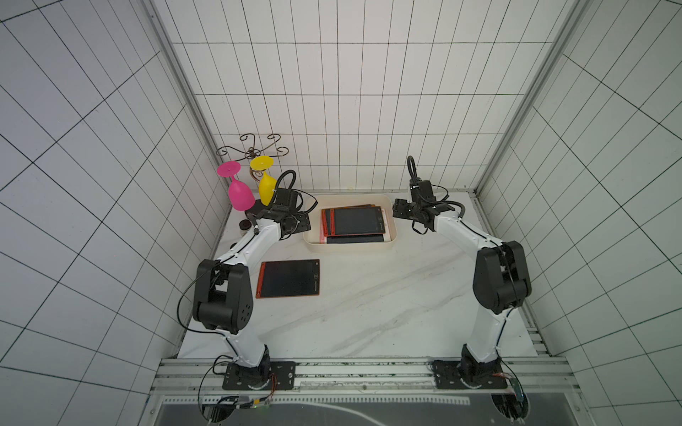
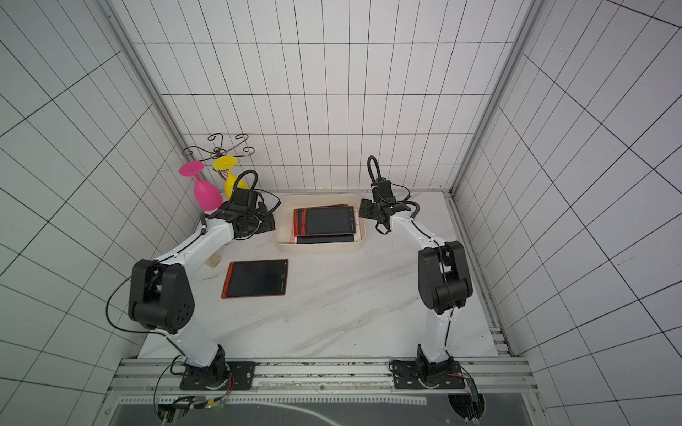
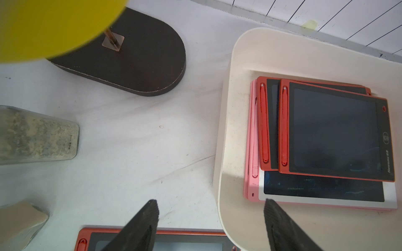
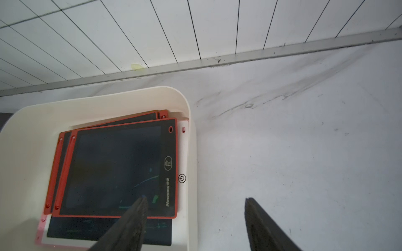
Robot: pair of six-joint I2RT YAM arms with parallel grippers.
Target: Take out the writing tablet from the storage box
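Note:
A cream storage box (image 1: 350, 247) at the back holds a stack of writing tablets: a red-framed one (image 3: 335, 129) on top, another red one (image 3: 263, 125) beneath, and a pink and white one (image 3: 322, 200) lowest. My left gripper is open above the box's left side, empty. My right gripper is open above the box's right side, empty. Another red-framed tablet (image 1: 287, 277) lies on the table at front left, outside the box.
A metal stand with pink (image 1: 240, 193) and yellow (image 2: 231, 183) upturned glasses is at back left, its dark base (image 3: 142, 62) beside the box. A clear container (image 3: 37, 138) stands near it. The table's middle front and right side are clear.

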